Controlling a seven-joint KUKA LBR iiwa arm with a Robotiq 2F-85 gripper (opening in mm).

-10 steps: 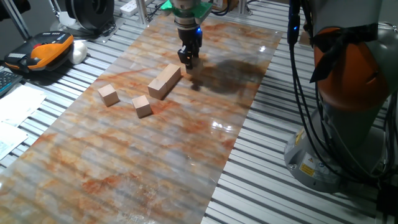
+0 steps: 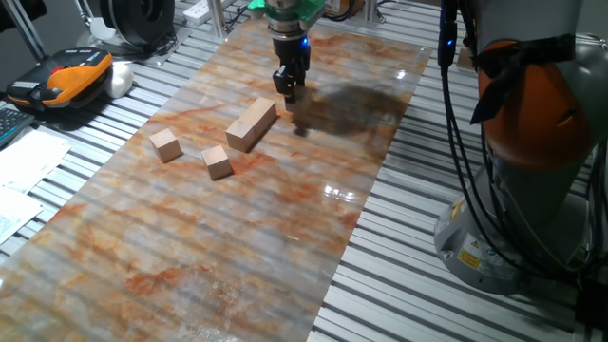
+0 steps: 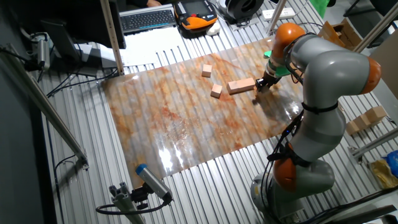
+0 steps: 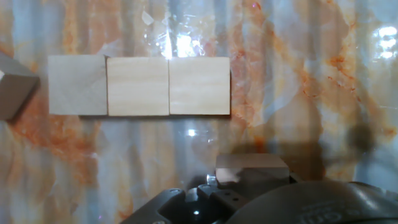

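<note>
Three wooden cubes stand in a straight, touching row (image 2: 252, 124) on the marbled board; from above, the wrist view shows the row (image 4: 138, 86) with its left cube greyer. Two loose cubes sit apart from it, a nearer cube (image 2: 217, 162) and a cube farther left (image 2: 165, 145). My gripper (image 2: 290, 95) points down low over the board, just beyond the row's far end. Close by its fingers is another wooden block (image 4: 252, 169), partly covered by the gripper body in the wrist view. Whether the fingers grip this block cannot be made out.
The marbled board (image 2: 190, 247) has wide free room on its near side. An orange-and-black device (image 2: 62, 81) lies off the board to the left. More wooden blocks (image 3: 367, 120) lie behind the arm, off the board.
</note>
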